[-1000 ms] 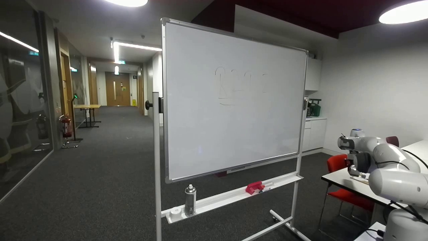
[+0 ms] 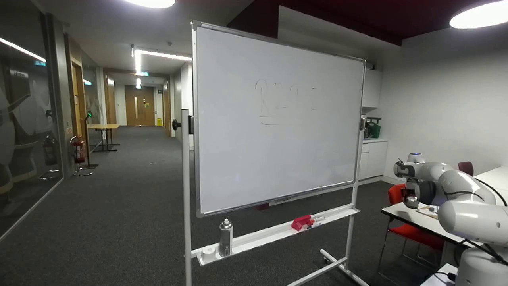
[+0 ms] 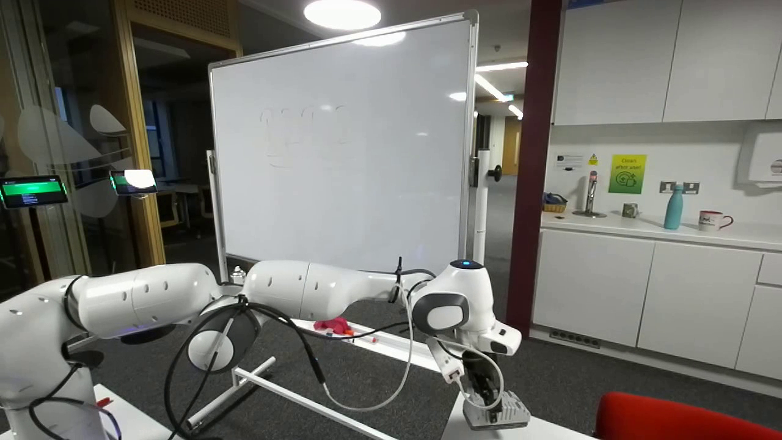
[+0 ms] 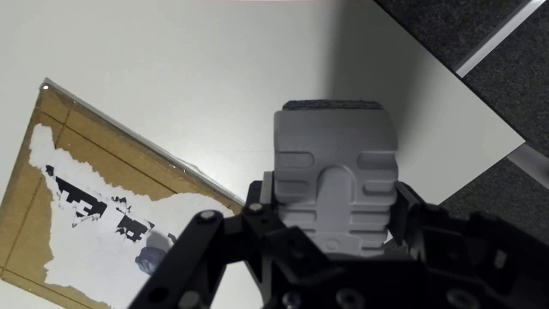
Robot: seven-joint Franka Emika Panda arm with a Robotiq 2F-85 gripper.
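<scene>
My gripper is shut on a grey eraser (image 4: pixel 335 139) with a ribbed plastic back, one finger on each side of it. Dark layered felt shows along the eraser's far edge. In exterior view 2 the gripper (image 3: pixel 484 392) points down over the white table's corner, and the eraser (image 3: pixel 498 413) hangs below it. The whiteboard (image 2: pixel 281 152) stands apart from the arm, with faint remains of writing (image 2: pixel 278 102) on its upper half.
On the table (image 4: pixel 206 62) lies a brown board (image 4: pixel 139 170) with torn white paper. The whiteboard's tray (image 2: pixel 262 238) carries a spray can (image 2: pixel 226 238) and a red item (image 2: pixel 301 222). A red chair (image 3: pixel 674 418) stands near the table.
In exterior view 1 the arm's end and gripper have shifted left and slightly forward, towards the table's edge on the whiteboard side. The whiteboard and its tray look unchanged.
</scene>
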